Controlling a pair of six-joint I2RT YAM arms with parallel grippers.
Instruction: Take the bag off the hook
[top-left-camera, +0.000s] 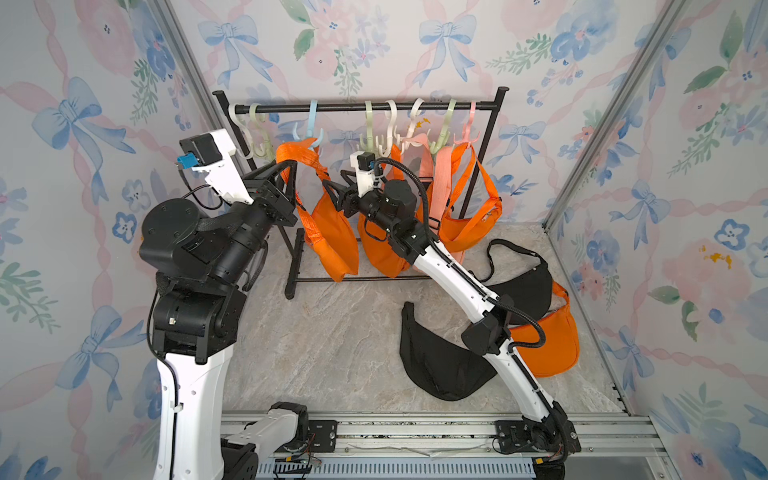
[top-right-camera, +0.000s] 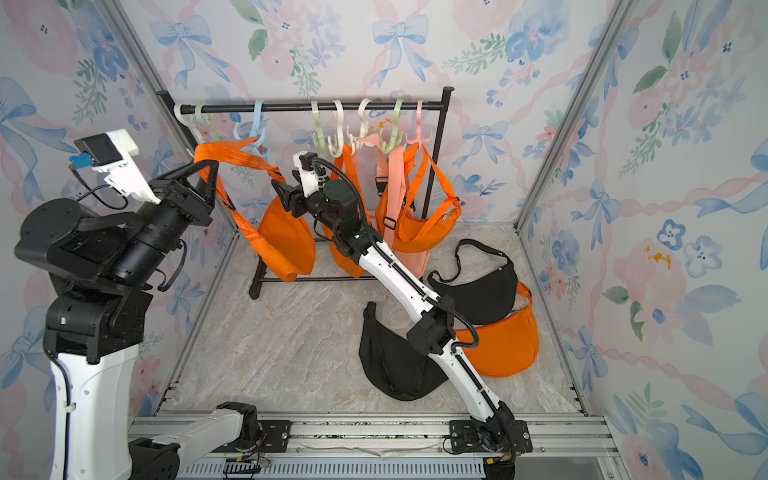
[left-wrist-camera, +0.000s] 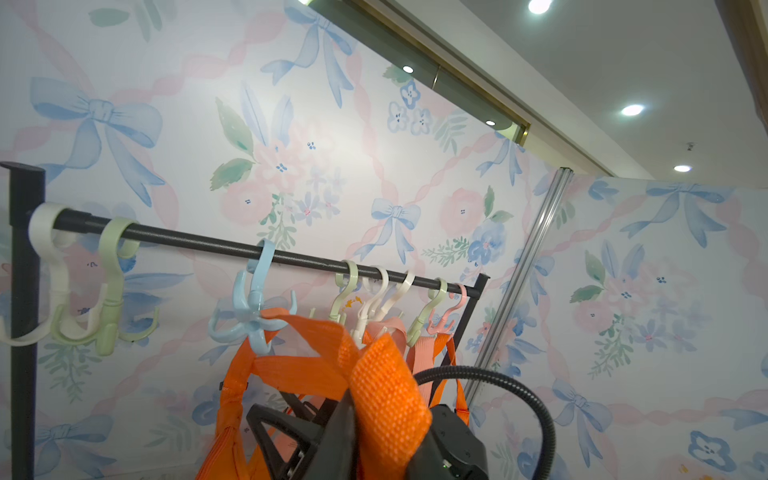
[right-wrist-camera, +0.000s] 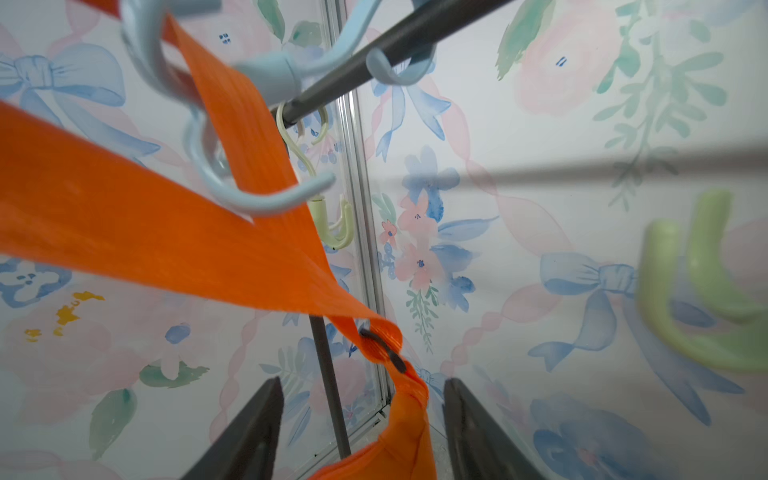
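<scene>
An orange bag (top-left-camera: 328, 240) hangs at the rack's left part, its strap (right-wrist-camera: 264, 272) running through or against the light-blue hook (left-wrist-camera: 256, 304); whether it rests on the hook is unclear. My left gripper (top-left-camera: 285, 180) is shut on that strap, pulling it toward the front left; the strap bunches close to the left wrist camera. My right gripper (top-left-camera: 336, 192) is open just right of the strap; in the right wrist view the twisted lower strap hangs between and beyond its blurred fingertips.
More hooks and orange and pink bags (top-left-camera: 468, 232) fill the rack's (top-left-camera: 344, 107) right part. Black bags (top-left-camera: 448, 368) and another orange bag (top-left-camera: 552, 352) lie on the floor at right. The front-left floor is clear.
</scene>
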